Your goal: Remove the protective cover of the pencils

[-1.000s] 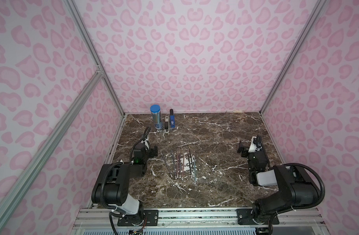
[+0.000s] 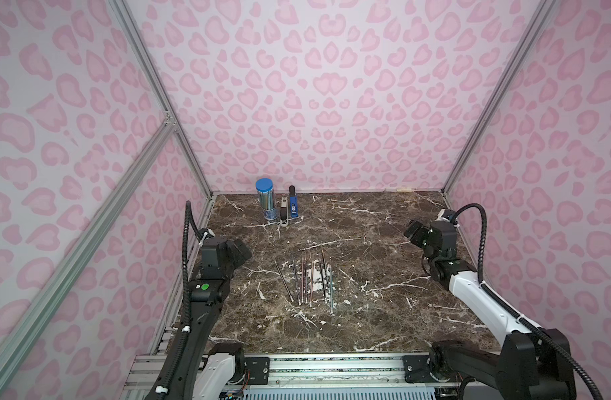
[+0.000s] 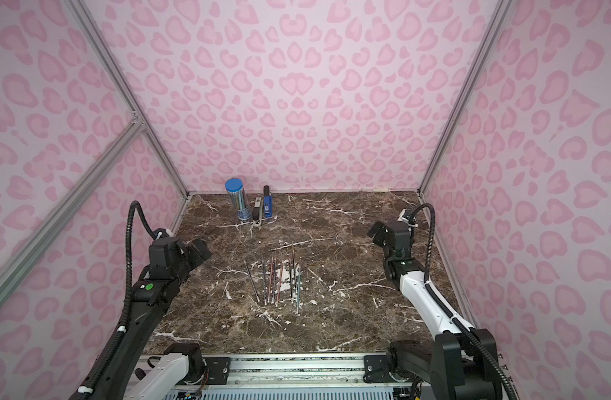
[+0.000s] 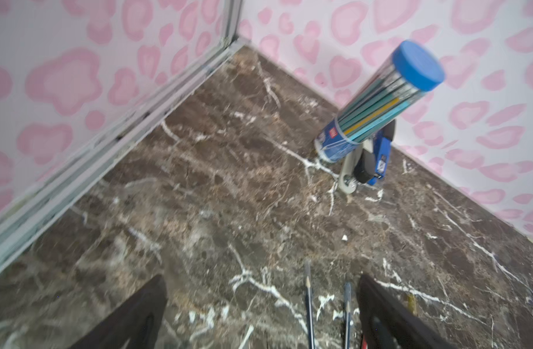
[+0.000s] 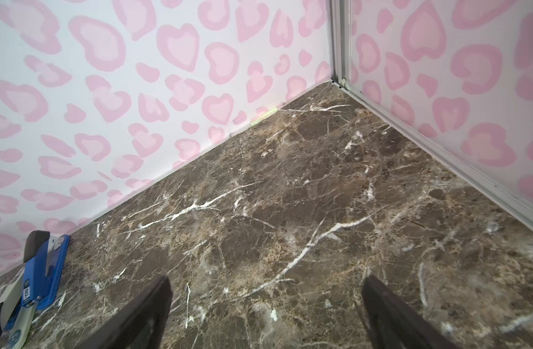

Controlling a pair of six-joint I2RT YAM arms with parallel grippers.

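Observation:
Several loose pencils (image 2: 303,280) lie in a row on the middle of the marble table. Toward the back left stands a clear tube (image 2: 266,201) of pencils with a blue lid (image 4: 417,64) on top. My left gripper (image 2: 240,250) hangs above the table's left side, left of the loose pencils, open and empty; in its wrist view the tube is at upper right. My right gripper (image 2: 414,230) hangs over the right side, open with nothing between its fingers.
A blue stapler (image 2: 293,203) and a grey-black stapler (image 2: 283,210) stand just right of the tube. The back right of the table (image 5: 289,174) is clear. Walls with aluminium rails border the table.
The objects on the table look unchanged.

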